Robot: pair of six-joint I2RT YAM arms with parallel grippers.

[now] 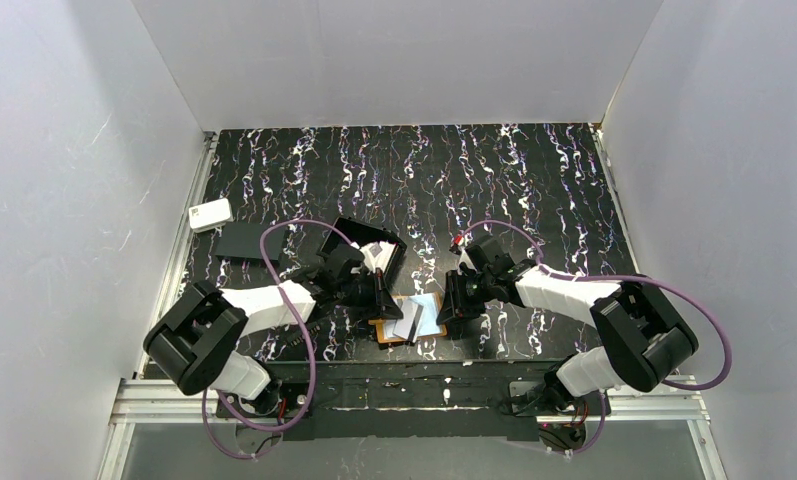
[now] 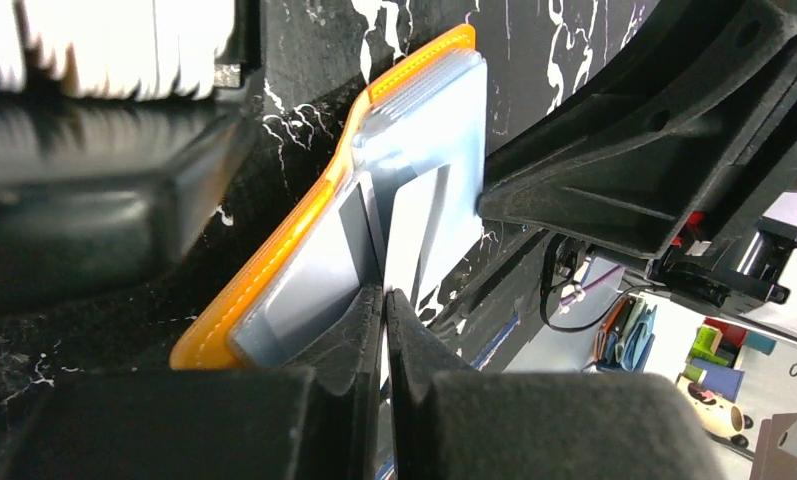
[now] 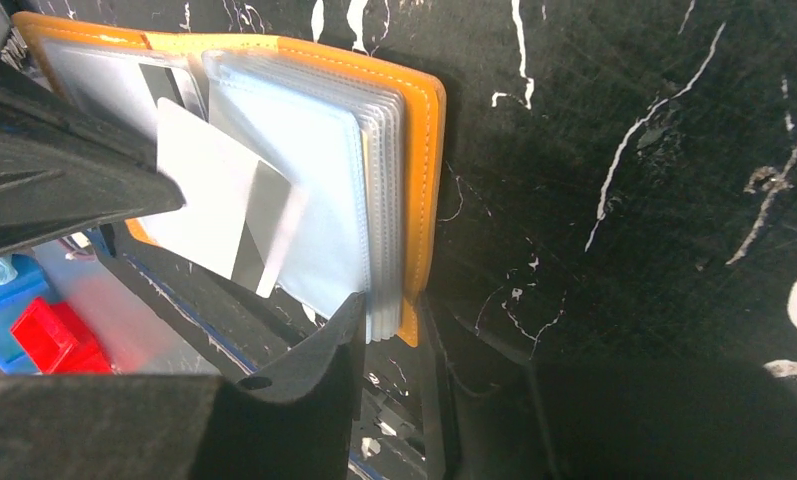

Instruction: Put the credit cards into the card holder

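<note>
The orange card holder (image 3: pixel 419 180) lies open on the black table in front, between my arms, with clear sleeves (image 2: pixel 439 120). My right gripper is shut on its edge at the sleeves. My left gripper is shut at a white card (image 2: pixel 412 225) with a dark stripe, which lies slanted over the holder's pockets; its fingertips meet at the card's thin edge. In the top view the holder (image 1: pixel 429 315) is partly hidden by both grippers.
A black box (image 1: pixel 349 225) with white cards stands behind my left gripper. A dark flat pad (image 1: pixel 246 242) and a white block (image 1: pixel 210 212) are at the left. The back and right of the table are clear.
</note>
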